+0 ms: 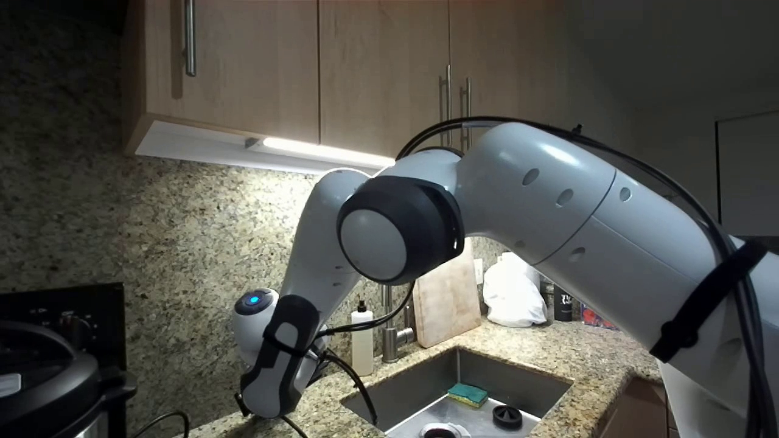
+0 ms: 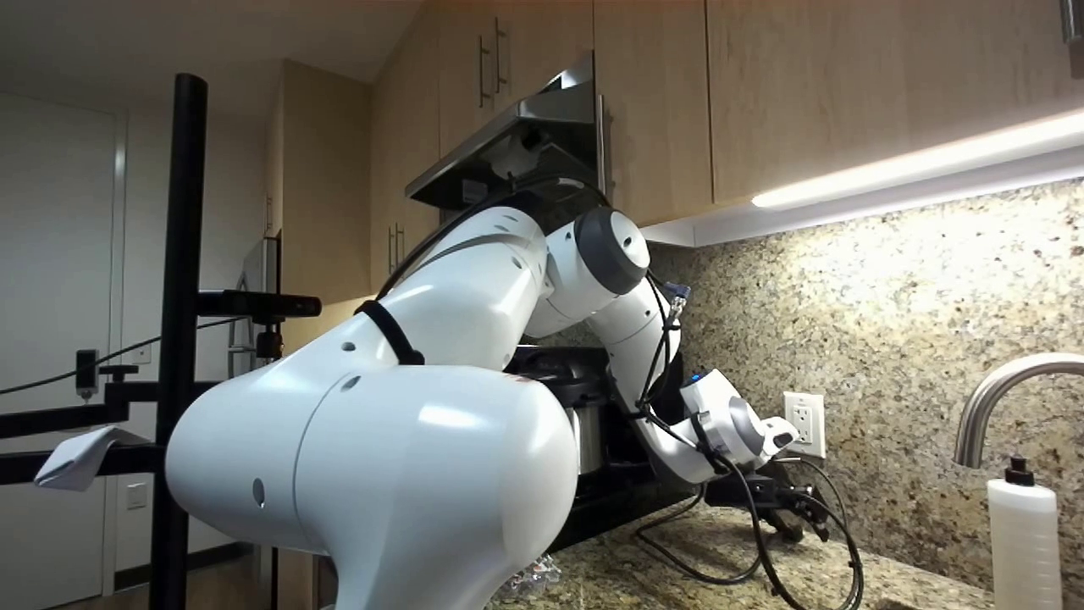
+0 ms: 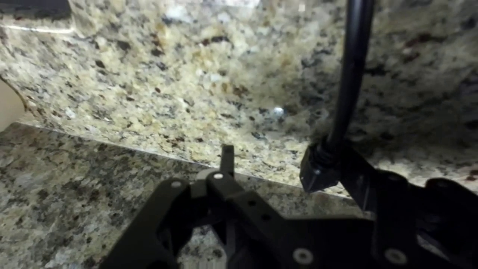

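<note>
My gripper (image 2: 798,512) is low over the counter near the granite backsplash in the second exterior view. In the wrist view its dark finger linkages (image 3: 251,205) stand spread, and the fingers look partly open. A black plug-like end (image 3: 317,172) on a thick black cord (image 3: 353,71) sits close to the right-hand linkage. Whether it touches a finger is hard to tell in the dark. In the first exterior view the wrist (image 1: 281,358) hides most of the gripper. A white wall outlet (image 2: 804,422) is behind the wrist, partly covered by it.
Left of the arm stands a black cooker (image 1: 51,379). Looped cables (image 2: 777,554) hang by the gripper. To the right are a soap bottle (image 1: 362,339), a faucet (image 1: 390,343) and a sink (image 1: 504,365) with a sponge (image 1: 468,395). Cabinets (image 1: 380,66) hang overhead.
</note>
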